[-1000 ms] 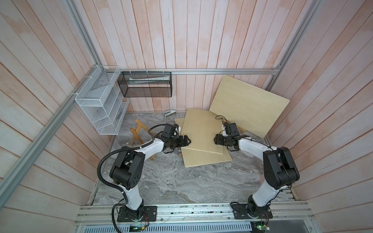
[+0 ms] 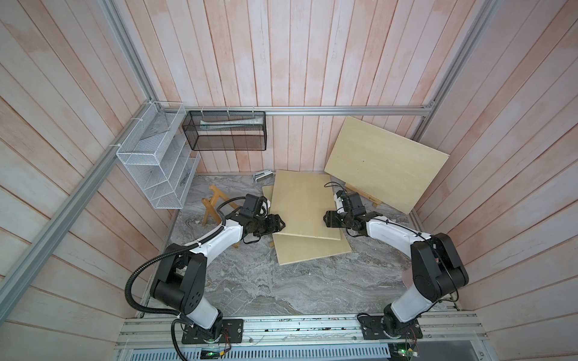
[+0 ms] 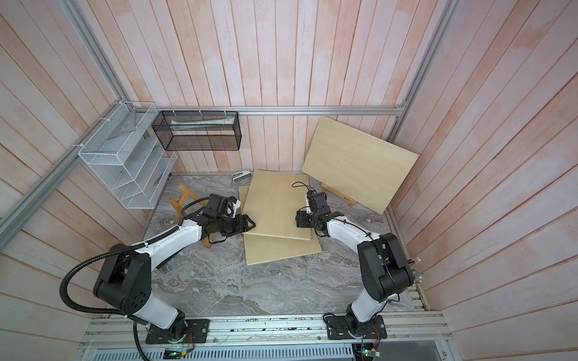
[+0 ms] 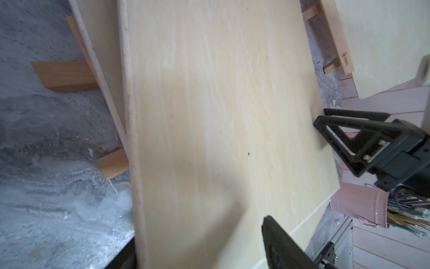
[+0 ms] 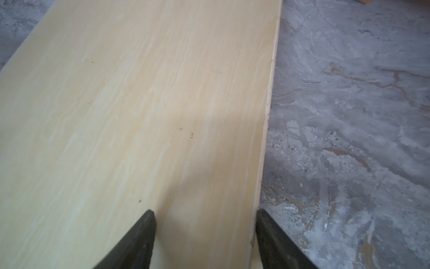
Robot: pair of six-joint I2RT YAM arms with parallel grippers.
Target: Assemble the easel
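A pale plywood board [image 2: 304,204] lies askew on top of a second board [image 2: 310,249], whose front strip sticks out. Wooden bars [image 4: 65,76] poke out from under the stack in the left wrist view. My left gripper [image 2: 284,223] is at the upper board's left edge with its fingers [image 4: 280,239] apart, one over the face, the other beyond the edge. At the right edge, my right gripper [image 2: 327,219] also has its fingers [image 5: 145,231] spread, one above the face and one just beside the edge. Neither view shows the board clamped.
Against the back right, another board [image 2: 385,162] leans on a wooden stand [image 2: 363,193]. A wooden stand [image 2: 210,203] is behind my left arm. Wire shelves [image 2: 159,159] and a black basket [image 2: 225,132] hang at back left. Front floor is clear.
Both boards have shifted left and slightly toward the front, the upper one turning a little.
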